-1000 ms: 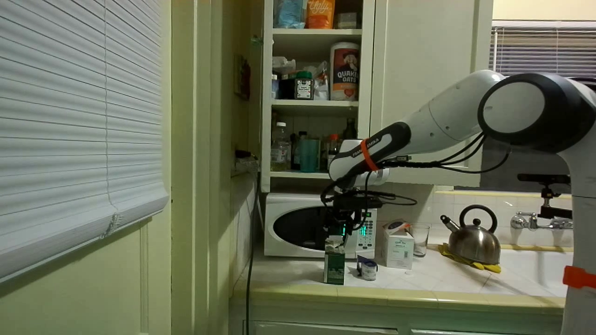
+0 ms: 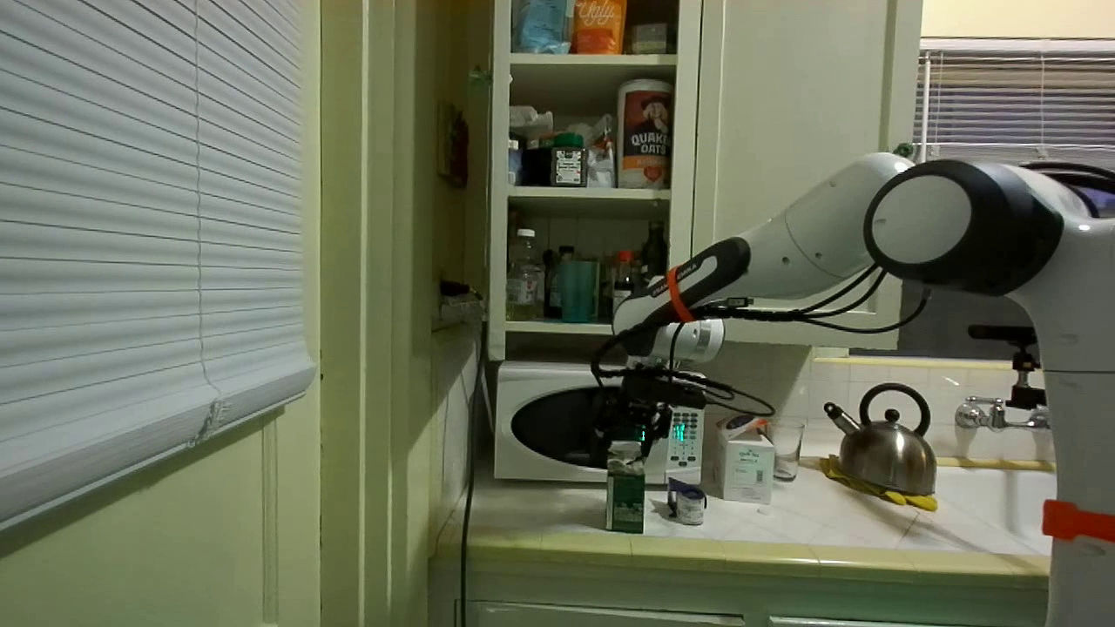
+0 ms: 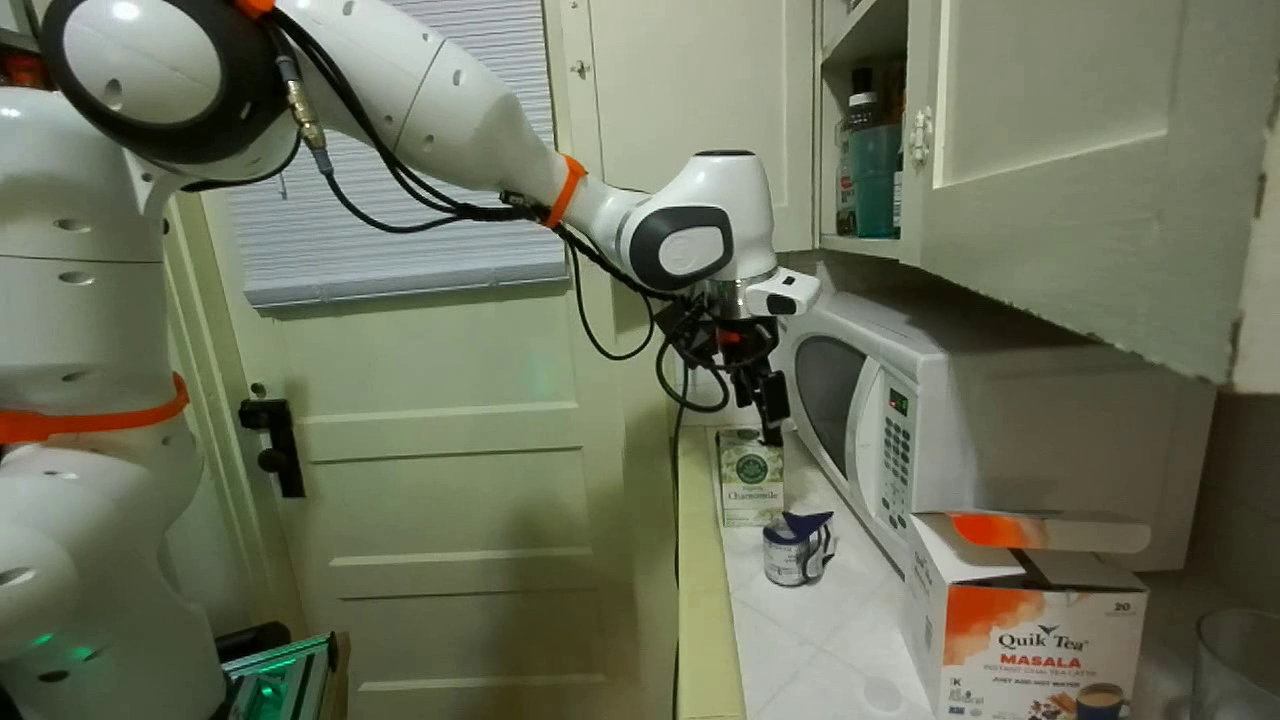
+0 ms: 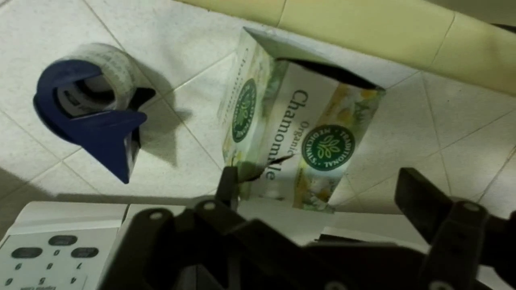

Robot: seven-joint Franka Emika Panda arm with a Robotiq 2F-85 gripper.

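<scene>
On the white tiled counter stands an upright chamomile tea box (image 2: 626, 502), green and white, with its top open. In the wrist view the same tea box (image 4: 309, 130) shows its printed faces and a torn slit near the lower edge. My gripper is open, its fingers wide apart at the box's microwave side, with nothing held. From exterior view 2, the gripper (image 3: 774, 426) hangs at the height of the box top; whether it touches the box I cannot tell. Beside the box sits a blue tape dispenser (image 4: 96, 104) with a clear roll.
Close behind the box is a white microwave (image 3: 888, 396). A Quik Tea carton (image 3: 1038, 648) and a glass (image 2: 785, 449) stand farther along the counter, then a kettle (image 2: 888, 455). An open cupboard door (image 3: 1080, 180) overhangs the microwave.
The arm has shifted slightly left and the gripper sits a little lower over the tea box. The box and tape dispenser stay where they were.
</scene>
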